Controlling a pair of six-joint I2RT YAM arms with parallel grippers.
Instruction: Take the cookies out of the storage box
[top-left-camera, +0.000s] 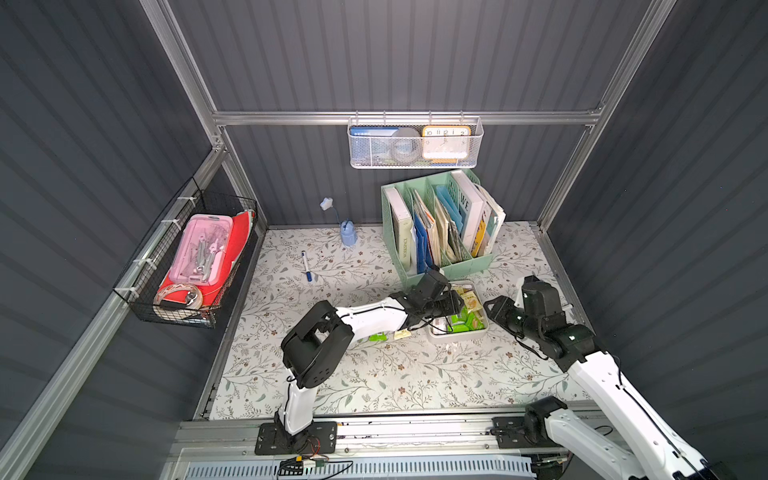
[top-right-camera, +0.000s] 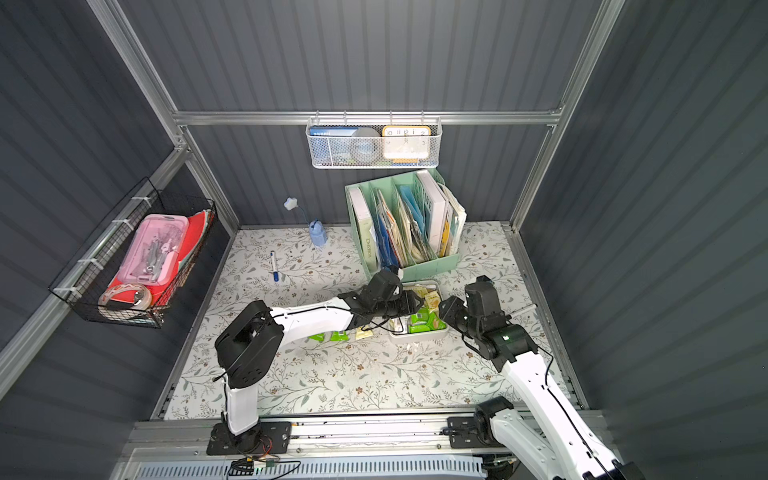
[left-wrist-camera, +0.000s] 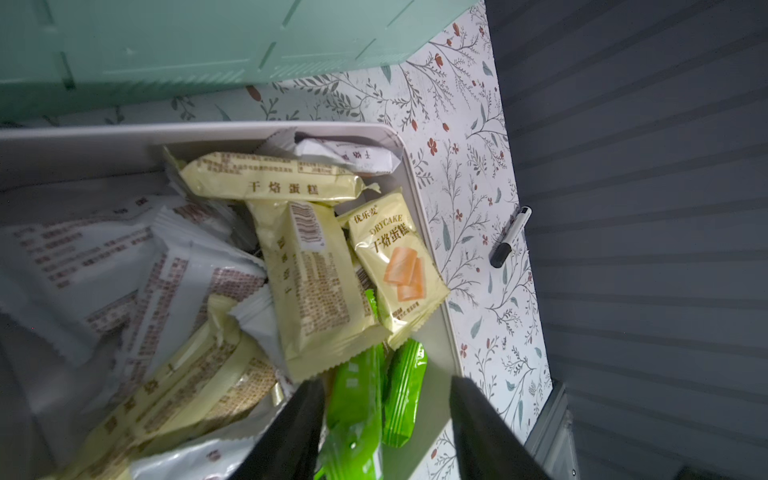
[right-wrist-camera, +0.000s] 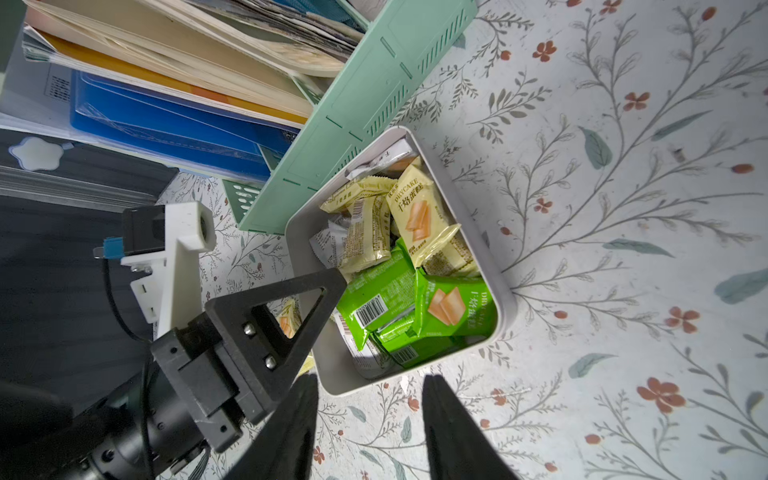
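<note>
The grey storage box (right-wrist-camera: 500, 304) holds yellow cookie packets (left-wrist-camera: 392, 264), green packets (right-wrist-camera: 452, 308) and white ones (left-wrist-camera: 176, 296). My left gripper hangs open over the box, its tips above the green packets. My right gripper stands open to the right of the box in the top views, with nothing seen between its fingers. A few green and yellow packets (top-left-camera: 377, 336) lie on the table left of the box, partly behind the left arm.
A green file organizer (top-left-camera: 416, 276) stands just behind the box. A marker (top-left-camera: 306, 265) and a blue object (top-left-camera: 348, 233) lie or stand back left. The front of the table is mostly clear. Wire baskets hang on the left and back walls.
</note>
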